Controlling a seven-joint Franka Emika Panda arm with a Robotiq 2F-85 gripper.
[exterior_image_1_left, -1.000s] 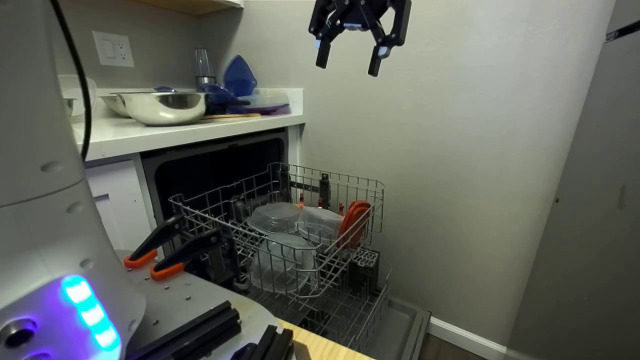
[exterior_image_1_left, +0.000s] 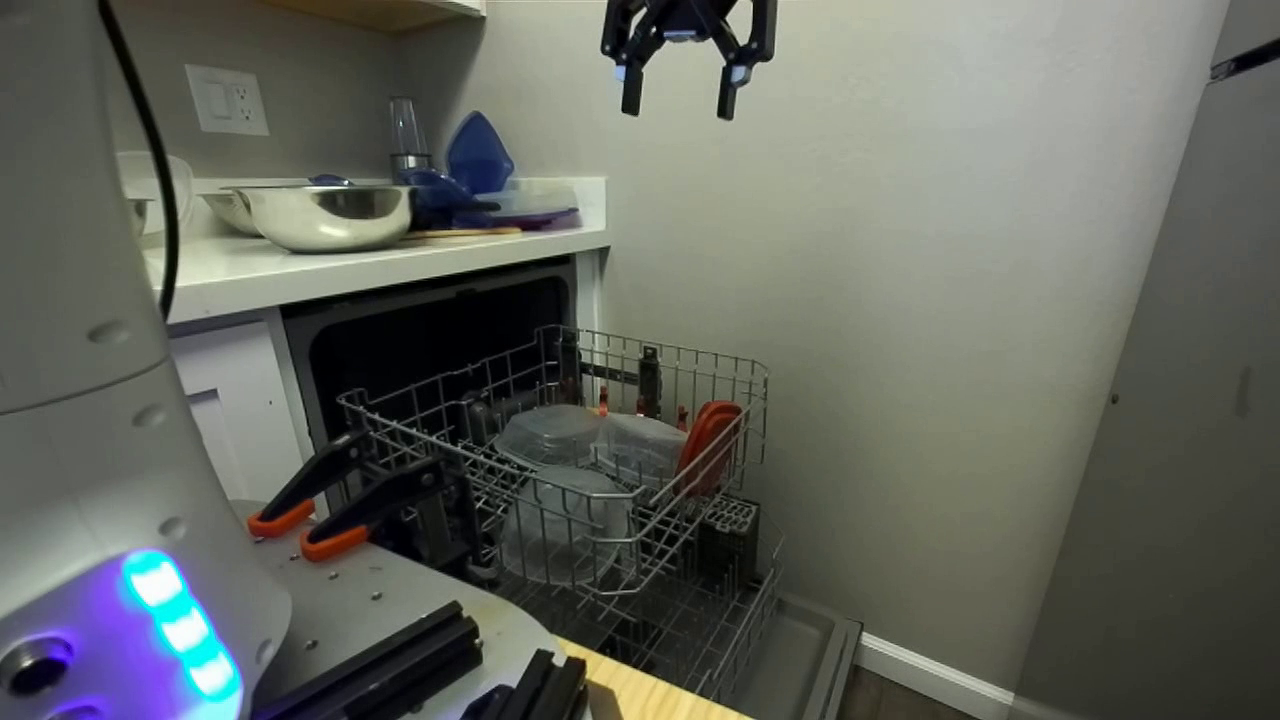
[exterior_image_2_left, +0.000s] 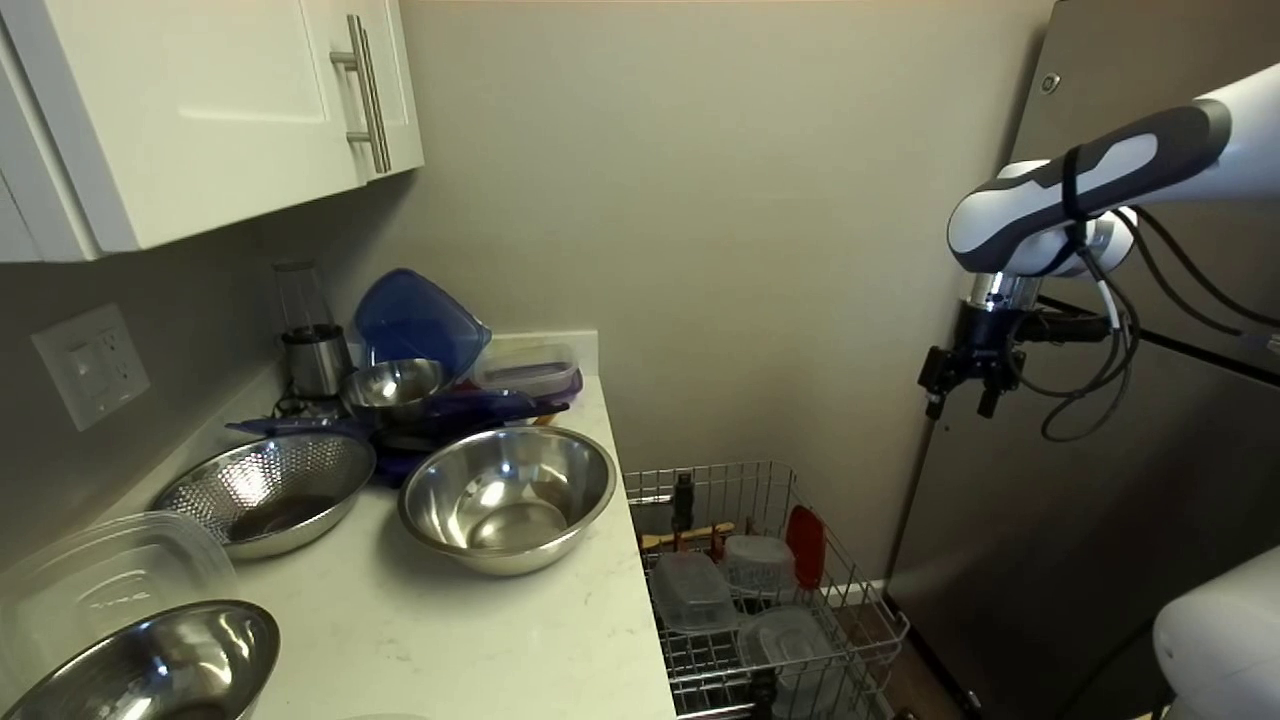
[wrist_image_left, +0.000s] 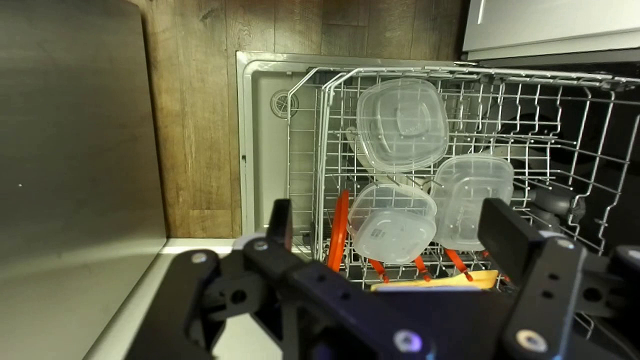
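My gripper (exterior_image_1_left: 679, 106) hangs open in the air in front of the back wall, high above the dishwasher, with nothing between its fingers. In the wrist view its two fingers (wrist_image_left: 508, 234) stand wide apart over the pulled-out upper rack (wrist_image_left: 322, 150). Three clear plastic containers lie in that rack: one rounded container (wrist_image_left: 403, 123), one oblong container (wrist_image_left: 471, 198) and one smaller container (wrist_image_left: 393, 234). Beside them a red flat item (wrist_image_left: 339, 231) stands on edge. A yellow utensil (wrist_image_left: 444, 282) and several red pieces lie along the rack's wall side, partly hidden by my gripper.
Left of the rack, the counter (exterior_image_2_left: 564, 648) bears a steel bowl (exterior_image_2_left: 507, 498), a colander (exterior_image_2_left: 270, 486), blue items and a blender (exterior_image_2_left: 314, 348). A wall cabinet (exterior_image_2_left: 240, 108) overhangs it. A large grey metal surface (exterior_image_2_left: 1080, 528) stands at the right. Air above the rack is free.
My gripper has shifted left and slightly up in exterior view 1, and its tilt has lessened. It stays open; the rack and its contents look unchanged.
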